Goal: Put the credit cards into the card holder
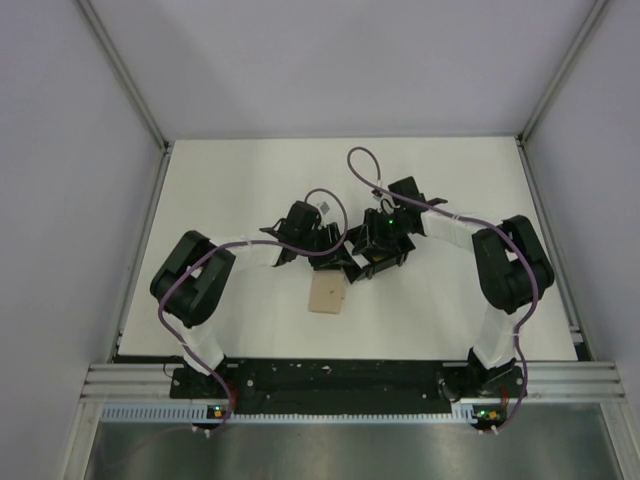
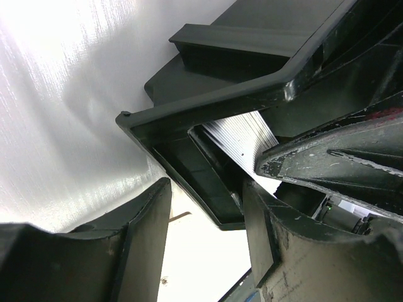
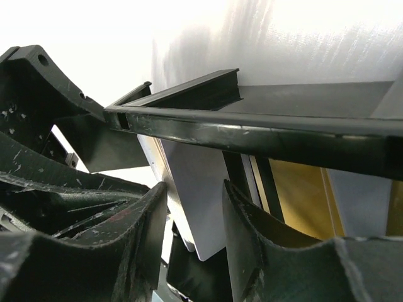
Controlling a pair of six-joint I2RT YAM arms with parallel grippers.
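Observation:
The black card holder lies tilted at the table's middle, with white cards in its end slot; in the right wrist view grey cards and yellow cards stand in its compartments. My left gripper is at the holder's left end, part open, its fingertips beside the end wall. My right gripper reaches into the holder at the grey cards, part open, one fingertip on either side of their face; whether it grips them I cannot tell.
A tan square piece lies just below the holder's left end. The table is clear at the back, left and front right.

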